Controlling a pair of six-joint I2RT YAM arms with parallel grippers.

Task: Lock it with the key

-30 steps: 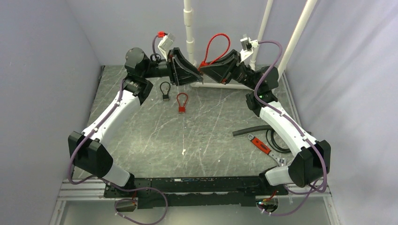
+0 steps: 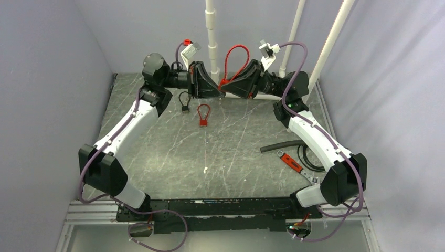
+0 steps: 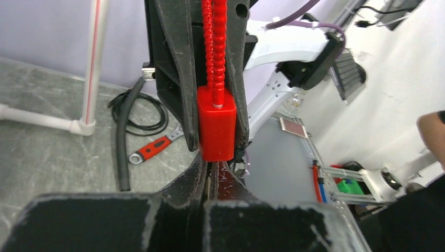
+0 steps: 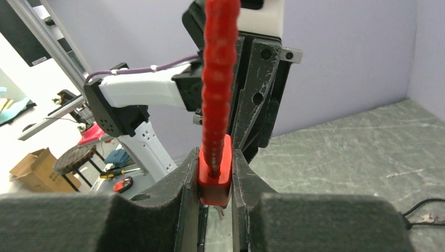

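Note:
A red padlock (image 3: 216, 126) with a red cable loop (image 2: 237, 60) is in my right gripper, one finger against each side of its body. My left gripper points at the padlock's lower end, its fingers shut and their tips just below the body. A thin metallic sliver shows between those fingers; I cannot make out whether it is the key. In the right wrist view a small silvery bit (image 4: 220, 212) shows under the padlock. The keyhole is hidden. From above, both grippers' tips meet over the back of the table.
On the table lie another red padlock (image 2: 203, 122) and a black one (image 2: 184, 108). A dark tube (image 2: 282, 146), a coiled black cable (image 2: 310, 160) and a red-handled wrench (image 2: 292, 161) lie at the right. White pipes (image 2: 212, 37) stand behind. The middle front is clear.
Both grippers have come slightly down and to the left in the top view, the padlock with its loop moving along. The right wrist has shifted most. The tabletop objects are unmoved.

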